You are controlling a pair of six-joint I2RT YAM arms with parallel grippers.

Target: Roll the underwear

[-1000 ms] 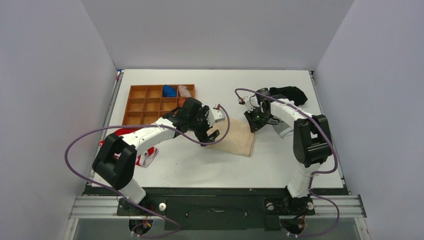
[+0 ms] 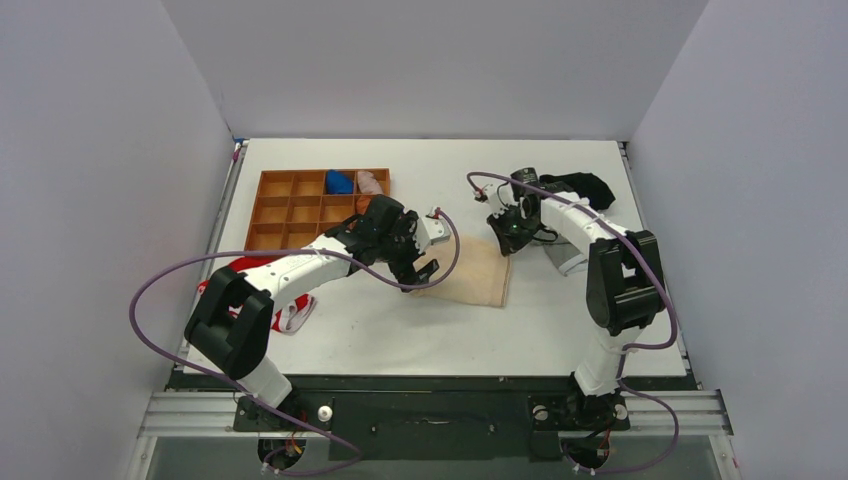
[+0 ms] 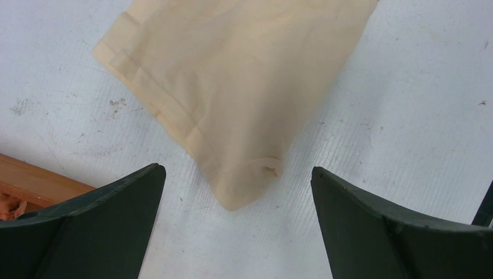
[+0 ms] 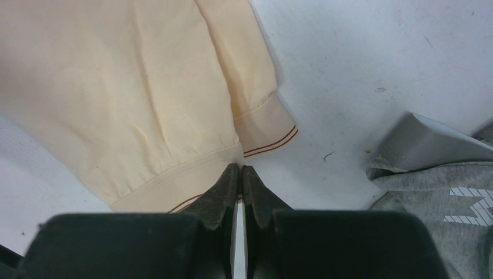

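The beige underwear (image 2: 470, 278) lies on the white table between both arms, folded over and narrowing toward the left. In the left wrist view, the narrow end of the underwear (image 3: 238, 180) lies in the span between the wide-apart fingers of my open left gripper, which holds nothing. My right gripper is shut on the fabric's edge at the waistband, whose dark stripes run to the fingertips. A second layer of the waistband shows just beyond the fingertips. Part of the underwear is hidden by the left arm in the top view.
A brown compartment box (image 2: 283, 228) with several rolled pieces stands at the back left. Red and white cloth (image 2: 292, 318) lies under the left arm. Grey cloth (image 4: 442, 174) and black cloth (image 2: 592, 188) lie at the right. The table's front middle is clear.
The right gripper has shifted slightly toward the back of the table. The underwear's near right corner has moved back with it. My left arm has stayed still.
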